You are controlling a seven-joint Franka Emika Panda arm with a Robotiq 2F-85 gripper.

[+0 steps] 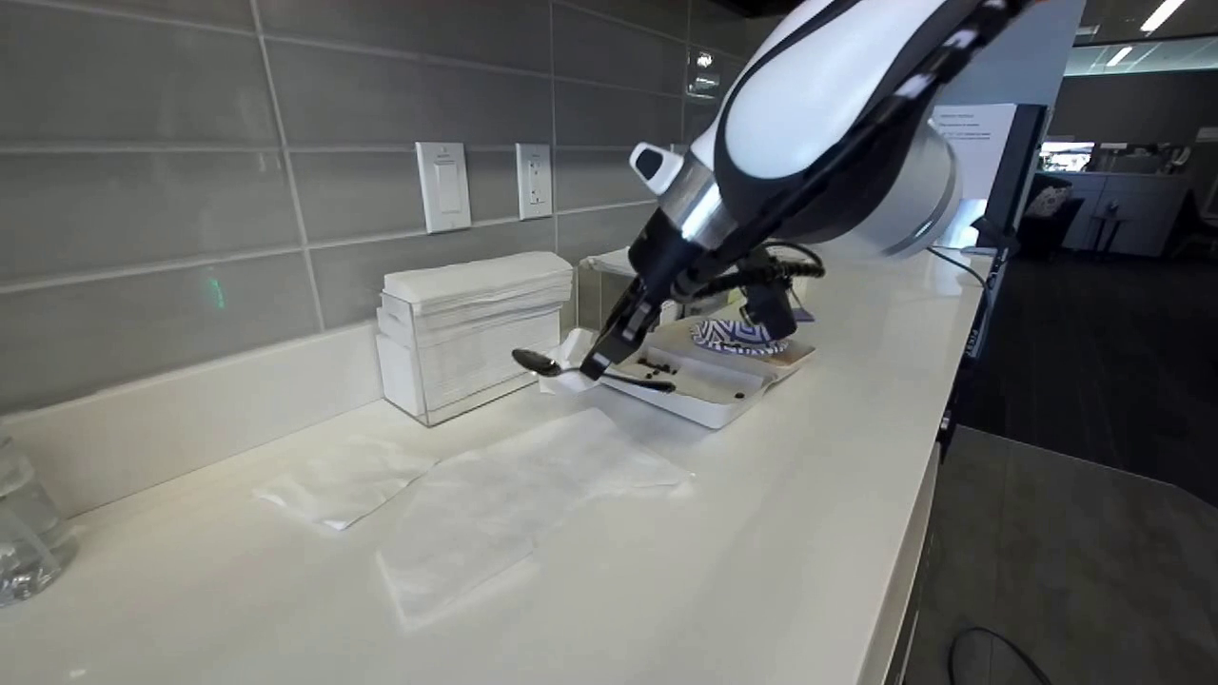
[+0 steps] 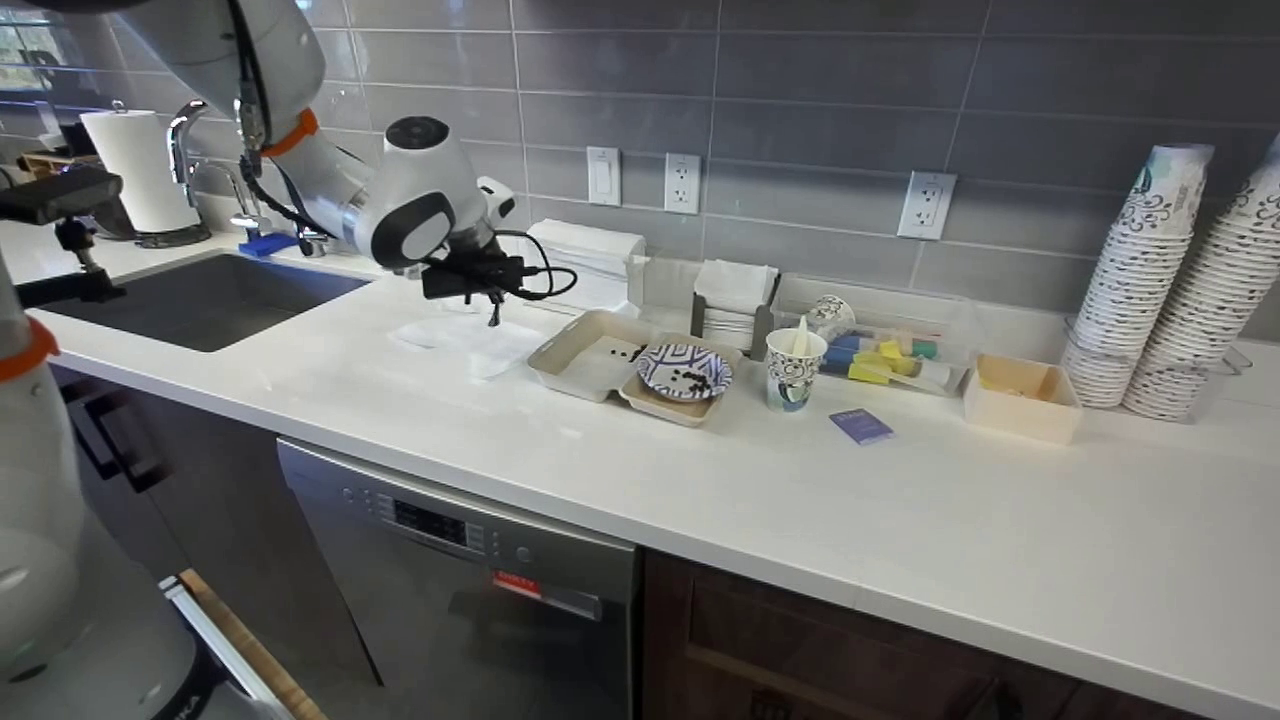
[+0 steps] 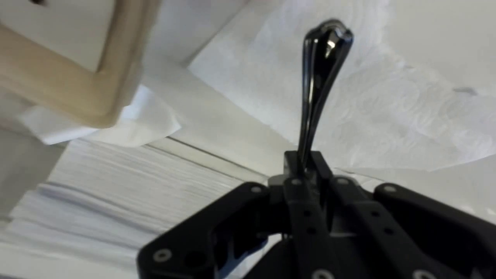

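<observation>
A dark metal spoon [image 1: 646, 381] hangs above the counter, its bowl toward the left and its handle toward the right in exterior view 1. My gripper [image 1: 591, 367] is shut on the spoon's middle. In the wrist view the spoon's glossy handle [image 3: 321, 69] sticks out past the fingertips of the gripper, while the bowl is hidden. Flat white napkins [image 1: 514, 514] lie on the counter below. Beside the arm stands a tray [image 2: 594, 352] with dark bits in it, and a blue-patterned bowl [image 2: 684, 370] holding more dark bits sits at its right end.
A holder full of folded paper towels [image 1: 485, 331] stands by the wall, close to the gripper. Farther right are a paper cup [image 2: 793, 382], a purple packet [image 2: 861, 425], a small box [image 2: 1022, 406] and tall cup stacks [image 2: 1140, 276]. The counter's front strip is clear.
</observation>
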